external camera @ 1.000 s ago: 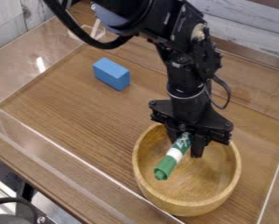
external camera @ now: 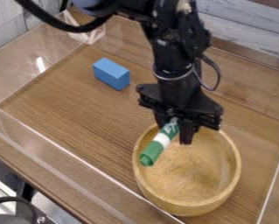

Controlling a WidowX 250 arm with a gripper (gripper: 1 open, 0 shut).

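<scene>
My black gripper (external camera: 177, 122) hangs over the rim of a round tan bowl (external camera: 200, 188) at the lower right. It is shut on a green cylinder with a white band (external camera: 156, 149), held at a slant, its lower end over the bowl's left part. The fingertips are partly hidden by the cylinder and the gripper body.
A blue block (external camera: 111, 73) lies on the wooden table (external camera: 59, 114) at the upper left. The table's left half is largely clear. Clear plastic edging runs along the left side, with black cables at the lower left.
The gripper and the green cylinder have risen and shifted left toward the bowl's rim. The bowl and blue block look unmoved.
</scene>
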